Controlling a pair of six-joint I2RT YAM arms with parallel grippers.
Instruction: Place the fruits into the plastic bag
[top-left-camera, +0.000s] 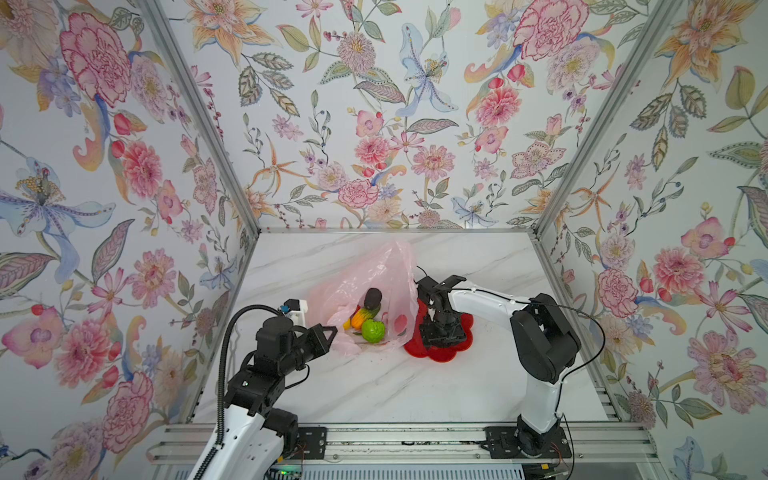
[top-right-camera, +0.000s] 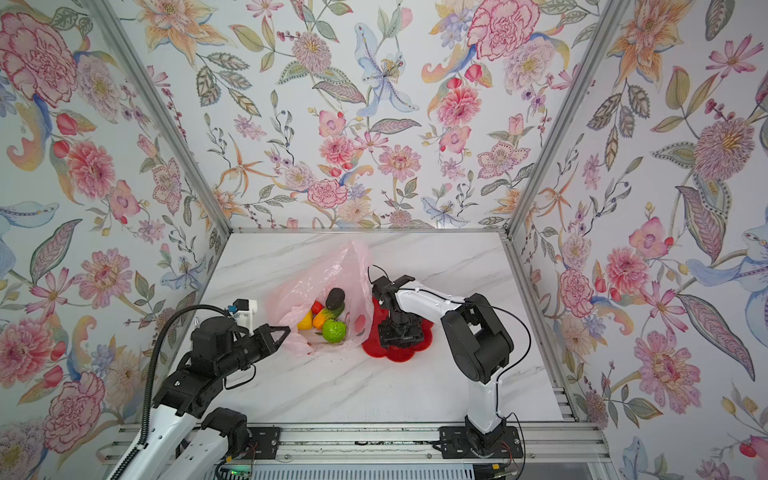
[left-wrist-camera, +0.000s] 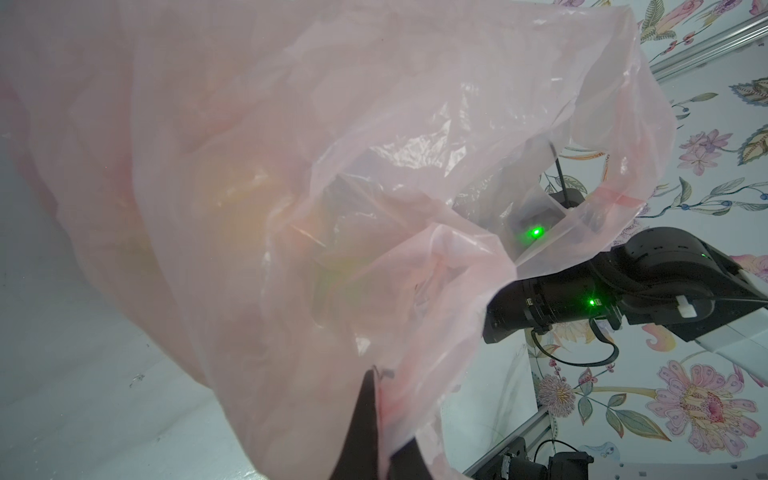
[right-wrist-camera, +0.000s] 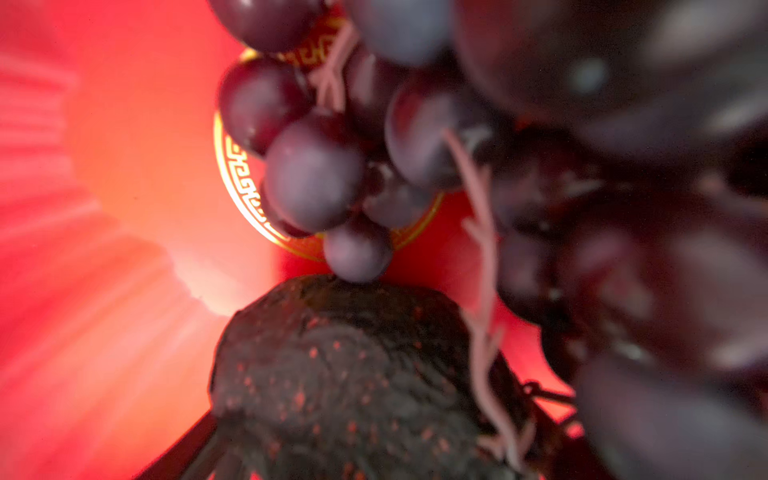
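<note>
The pink plastic bag (top-left-camera: 392, 268) lies open toward the front. My left gripper is shut on its rim, film showing between the fingers. Inside are a green fruit (top-left-camera: 373, 331), an orange-yellow fruit (top-left-camera: 357, 318), a dark oval fruit (top-left-camera: 373, 298) and a red one (top-right-camera: 317, 307). Over the red scalloped dish (top-left-camera: 442, 357) my right gripper (top-left-camera: 442, 326) points down. In the right wrist view, a dark, rough avocado-like fruit (right-wrist-camera: 344, 384) sits between its fingers; whether they press on it cannot be told. Dark grapes (right-wrist-camera: 316, 172) crowd close by.
The dish stands close against the bag's right side, and film overhangs near its edge. Bare white table (top-left-camera: 384, 392) lies in front of both. The right forearm (top-left-camera: 492, 302) reaches in low from the right.
</note>
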